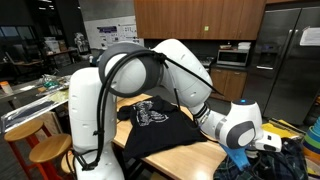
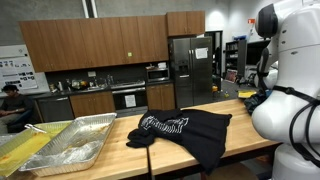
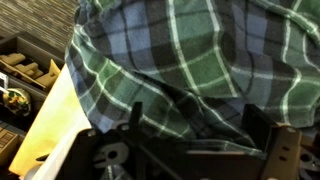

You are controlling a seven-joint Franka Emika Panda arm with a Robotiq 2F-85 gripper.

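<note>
A plaid cloth point(image 3: 150, 60) in dark blue, green and white fills most of the wrist view, rumpled with several folds. My gripper stands open over it, its dark fingers wide apart at the bottom of the view, and the cloth shows between them. Whether the fingertips touch the cloth I cannot tell. In exterior view 1 the cloth point(image 1: 268, 165) lies in a dark heap at the table's right end, below my hand, whose fingers are hard to make out there.
A black garment with white print point(image 1: 158, 122) is spread on the wooden table point(image 2: 135, 160). Foil trays point(image 2: 75, 140) stand at the far left in exterior view 2. Past the table edge in the wrist view is a box point(image 3: 38, 72) of small items. Bare wood lies between garment and plaid cloth.
</note>
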